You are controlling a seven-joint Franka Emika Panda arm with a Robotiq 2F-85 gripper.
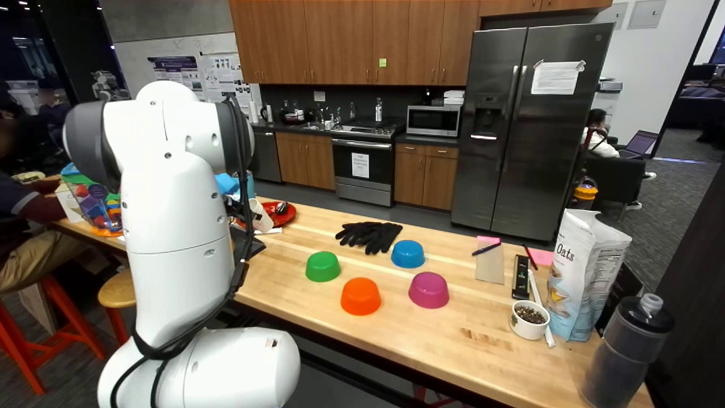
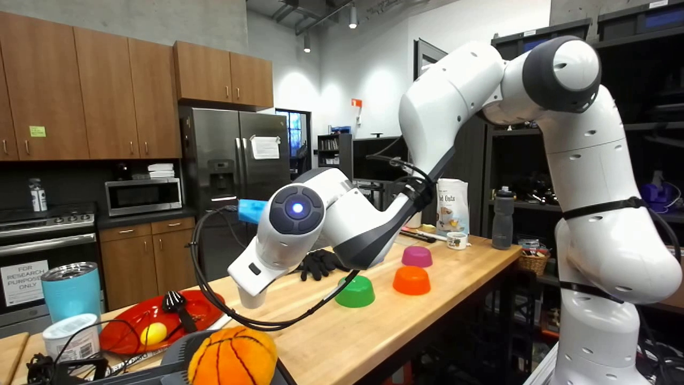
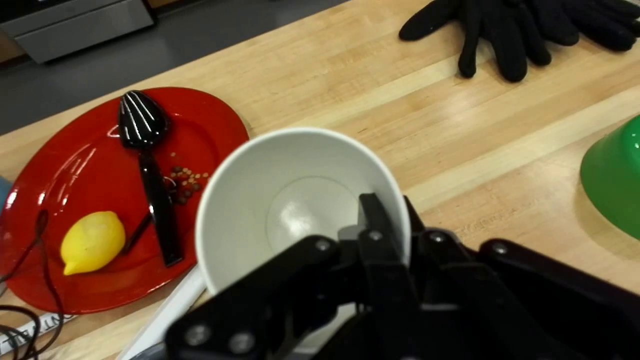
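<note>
A white cup (image 3: 300, 180) fills the middle of the wrist view, its open mouth toward the camera and its inside looking empty. My gripper is shut on the cup's wall, with one black finger (image 3: 373, 216) inside the rim and the other outside. The same cup (image 1: 261, 216) appears tilted beside the red plate in exterior view 1, partly behind the arm. Exterior view 2 shows only the lower part of the cup (image 2: 251, 298) beneath the arm's end; whether it touches the table I cannot tell.
The red plate (image 3: 204, 114) carries a black slotted utensil (image 3: 157, 198), a lemon (image 3: 93, 241) and small scattered bits. Black gloves (image 1: 369, 236) and green (image 1: 323, 266), orange (image 1: 361, 296), blue (image 1: 408, 254) and magenta (image 1: 429, 290) bowls occupy mid-table. A cable (image 2: 301, 321) hangs below the arm.
</note>
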